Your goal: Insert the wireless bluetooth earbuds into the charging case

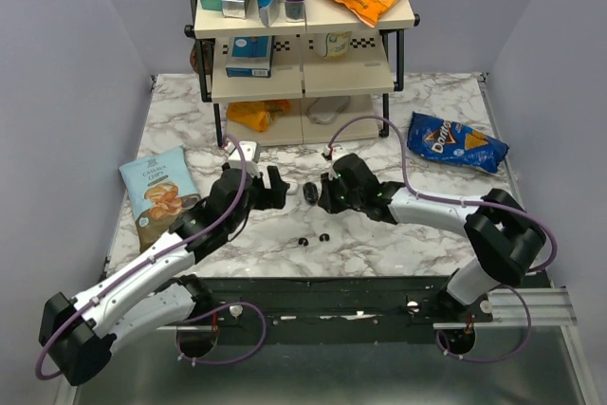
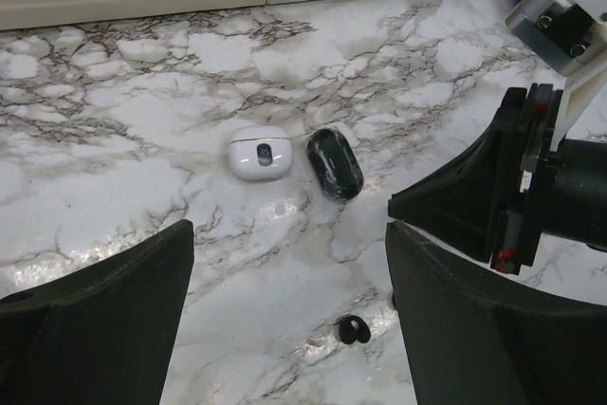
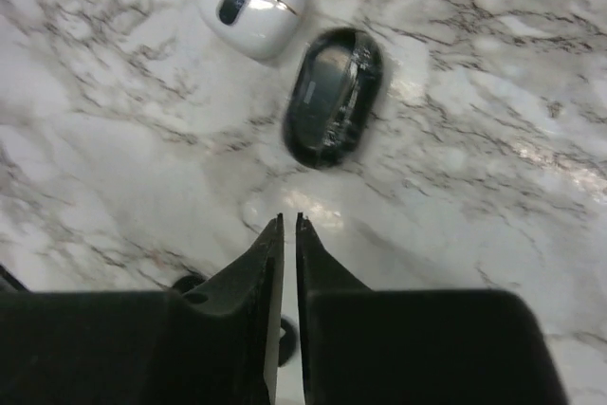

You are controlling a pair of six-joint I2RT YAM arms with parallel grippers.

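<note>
A glossy black case (image 3: 334,97) stands beside a white case (image 2: 261,153) on the marble table; both look closed. Two small black earbuds (image 1: 303,241) (image 1: 324,236) lie apart on the table, nearer the front edge. One earbud (image 2: 348,332) shows clearly in the left wrist view. My left gripper is open and empty, its fingers spread wide on the near side of the cases. Just to the right of the black case is my right gripper. Its fingertips are close together with a thin gap and nothing between them, and its fingers partly cover the earbuds in that view.
Behind the cases stands a shelf (image 1: 346,80) with boxes and bags. A brown-and-blue chip bag (image 1: 159,193) lies at the left, a blue Doritos bag (image 1: 456,142) at the right. Bare marble lies around the earbuds. Both arms are close together near the cases.
</note>
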